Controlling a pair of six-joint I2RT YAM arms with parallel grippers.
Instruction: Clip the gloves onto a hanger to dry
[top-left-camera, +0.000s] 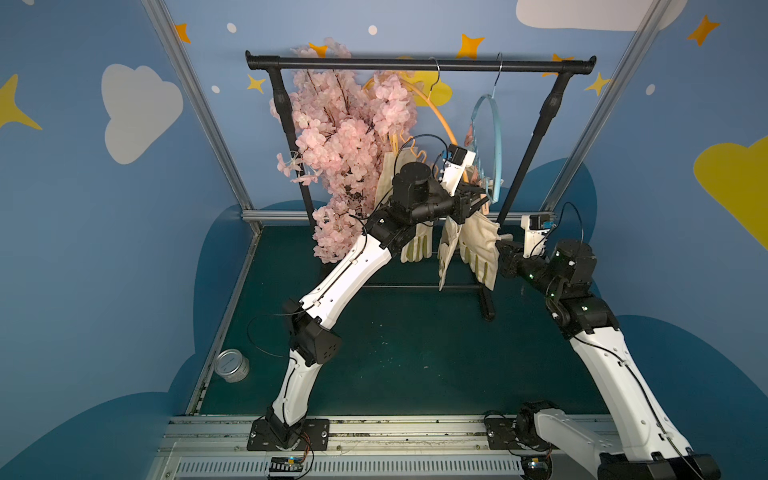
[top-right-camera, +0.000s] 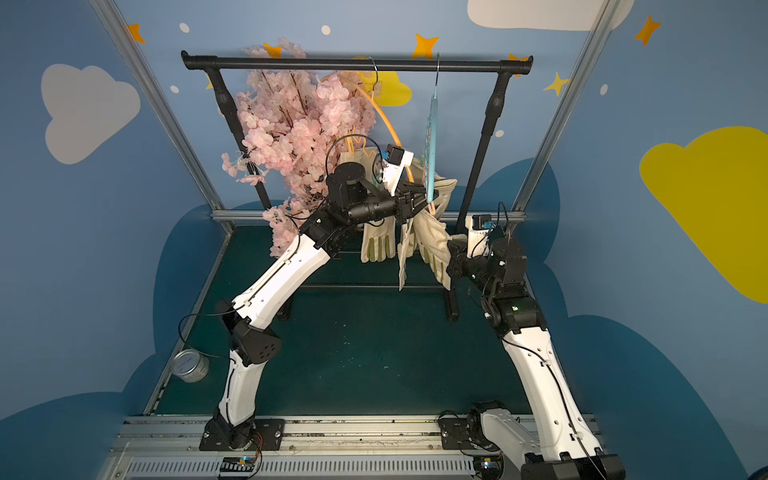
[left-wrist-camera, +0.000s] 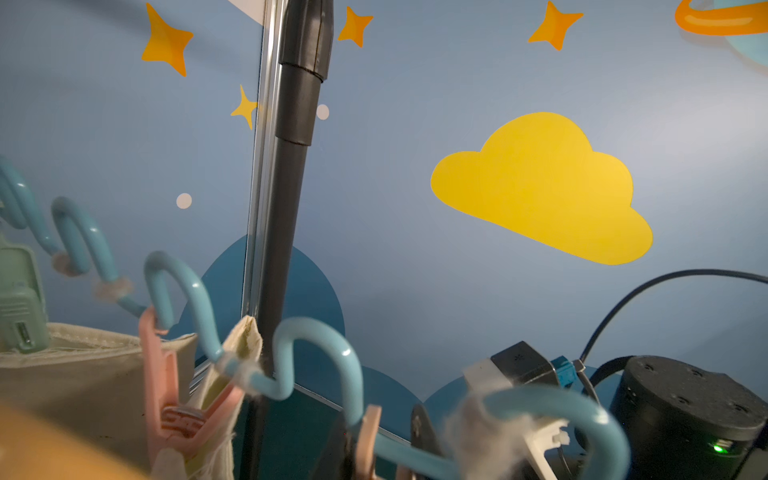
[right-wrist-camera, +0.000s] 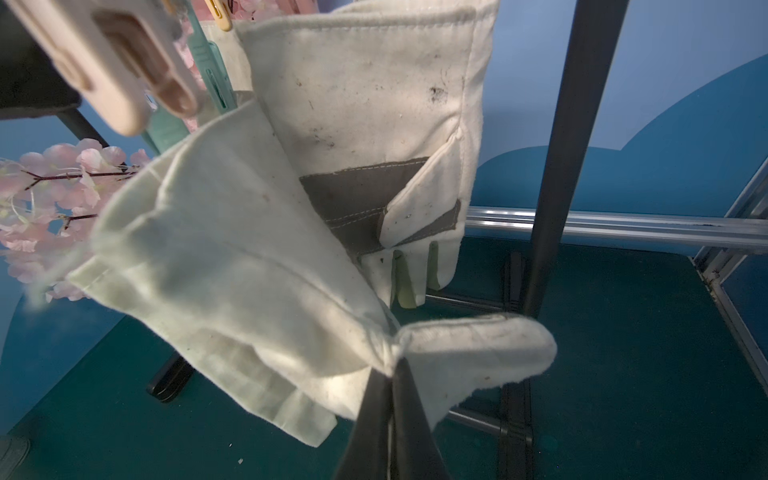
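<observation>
A blue hanger (top-left-camera: 496, 144) with clips hangs on the rail. My left gripper (top-left-camera: 478, 197) is at its lower part, shut on something among the hanger's clips; exactly what is hard to tell. A pink clip (left-wrist-camera: 164, 392) and a green clip (left-wrist-camera: 24, 296) hang from the hanger beside glove fabric. My right gripper is shut on a white glove (right-wrist-camera: 240, 256) at a pinched fold, below the clips. Another glove (right-wrist-camera: 384, 96) hangs behind it. An orange hanger (top-right-camera: 388, 120) with gloves hangs to the left.
The black rack (top-left-camera: 360, 64) spans the back, with pink blossom branches (top-right-camera: 288, 128) at its left. A tin can (top-left-camera: 232, 365) lies at the floor's left edge. The front middle floor is clear.
</observation>
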